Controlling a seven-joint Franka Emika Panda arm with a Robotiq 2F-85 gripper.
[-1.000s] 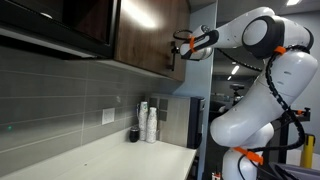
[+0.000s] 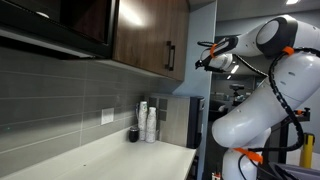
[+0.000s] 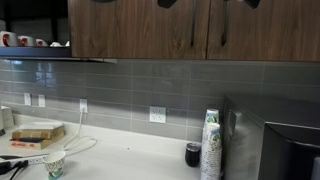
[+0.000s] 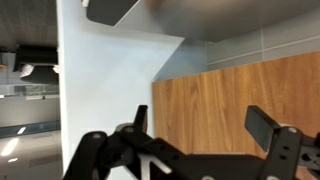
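Note:
In exterior view 1, my gripper (image 2: 206, 58) hangs at the upper right, in the air to the right of a brown wooden cabinet (image 2: 143, 36) and apart from its dark handles (image 2: 170, 57). The cabinet doors look closed. In the wrist view my gripper has its black fingers (image 4: 262, 126) spread wide with nothing between them. Beyond them are a wood panel (image 4: 215, 105) and a pale surface (image 4: 105, 80). Exterior view 2 shows the cabinet doors (image 3: 130, 30) from the front, with dark shapes at its top edge that I cannot identify.
Below the cabinet, the white counter (image 2: 105, 158) is mostly clear. Stacked paper cups (image 3: 211, 148) and a dark cup (image 3: 193, 154) stand beside a microwave (image 3: 255, 125). A patterned cup (image 3: 55, 163) and some books (image 3: 38, 131) lie to the left.
A second ago my gripper was up against the cabinet by its handles. It has since drawn away to the right and slightly lower. The doors look unchanged.

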